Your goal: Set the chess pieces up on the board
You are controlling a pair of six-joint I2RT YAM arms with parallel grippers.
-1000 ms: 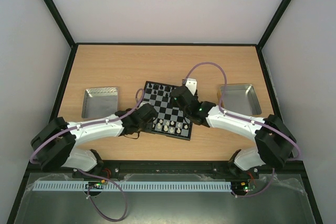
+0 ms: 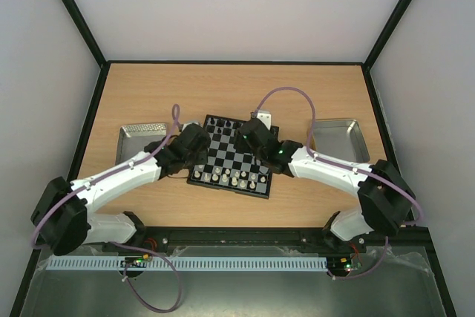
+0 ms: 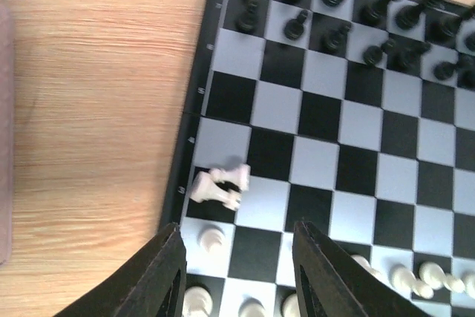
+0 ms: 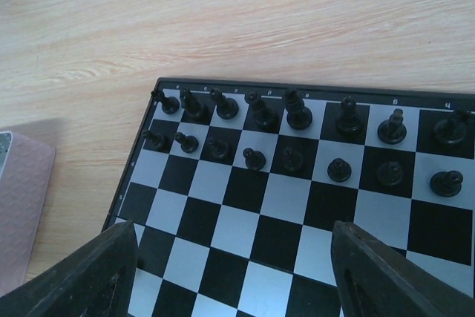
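The chessboard (image 2: 230, 154) carries rows of black pieces (image 4: 298, 113) along its far side and white pieces (image 3: 211, 243) along the near side. In the left wrist view two white pieces (image 3: 217, 191) lie on their sides on a left-edge square. My left gripper hangs open above them, nothing between its fingers. My right gripper is open over the board's right part, with empty space between its fingers and the black pieces beyond.
A metal tray (image 2: 141, 141) sits left of the board, mostly clear of the arm, and another (image 2: 339, 141) sits to the right. The wooden table (image 2: 223, 90) is free behind the board.
My left arm has moved back and to the left, away from the near white pieces. The right arm has shifted slightly left.
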